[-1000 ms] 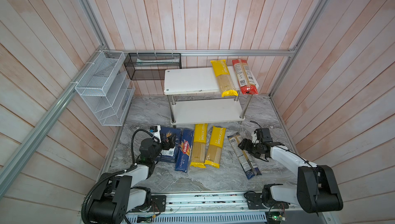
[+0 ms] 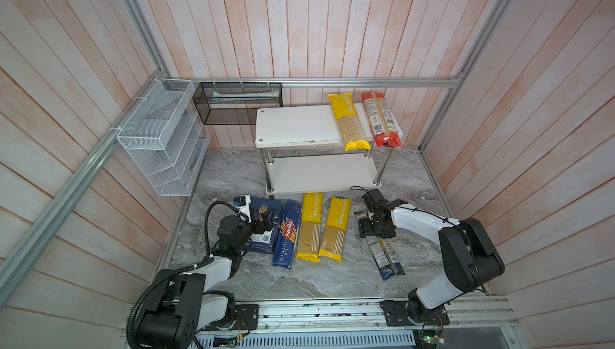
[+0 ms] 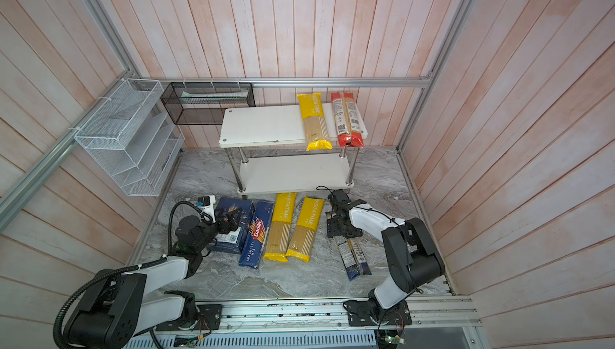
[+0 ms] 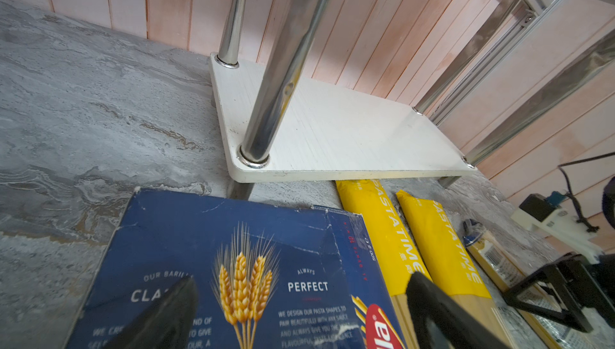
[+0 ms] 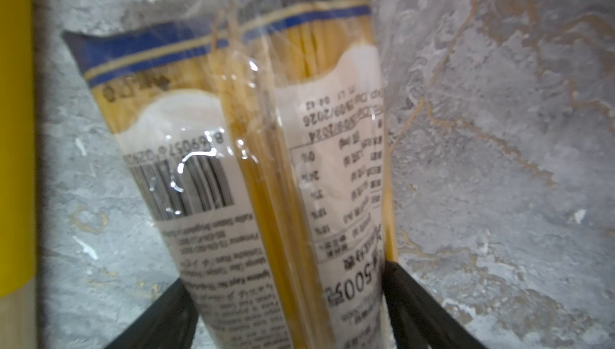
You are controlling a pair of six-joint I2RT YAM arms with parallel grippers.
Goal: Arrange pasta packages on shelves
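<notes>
My right gripper is open around a pasta package (image 5: 160,182) with navy ends and white label, lying on the counter at right. My left gripper hovers over a dark-blue Barilla box (image 4: 217,240) at left; it appears open. Beside that lie a blue Barilla spaghetti pack (image 2: 287,233) and two yellow Pastatime packs (image 2: 310,227). The upper white shelf (image 2: 294,124) holds a yellow pack (image 2: 348,121) and a red pack (image 2: 381,118) at its right; the lower shelf (image 2: 320,172) is empty.
White wire baskets (image 2: 153,131) hang on the left wall, a black mesh basket (image 2: 237,118) on the back rail. The upper shelf's left part is clear.
My right gripper has moved left and forward onto the navy-ended package. The left arm and the other packages have not moved.
</notes>
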